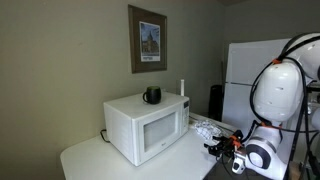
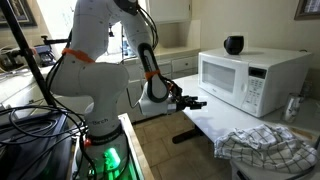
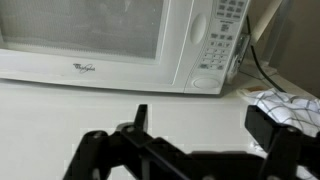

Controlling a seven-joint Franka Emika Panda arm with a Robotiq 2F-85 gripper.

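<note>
My gripper stands open in the wrist view, its dark fingers wide apart with only white tabletop between them. In exterior view 2 the gripper (image 2: pixel 192 103) hangs near the table's edge, in front of the microwave and apart from it. A white microwave (image 1: pixel 152 128) stands on the table, its door shut; its front (image 3: pixel 110 50) fills the top of the wrist view. On top of it sits a black mug (image 2: pixel 234 45). A white checked cloth (image 2: pixel 262 142) lies crumpled on the table beside the microwave's control-panel end.
The white table (image 1: pixel 88 160) is bare in front of the microwave. A metal-coloured container (image 2: pixel 291 108) stands beside the microwave, behind the cloth. A framed picture (image 1: pixel 149 40) hangs on the wall, and a white refrigerator (image 1: pixel 245 85) is at the right.
</note>
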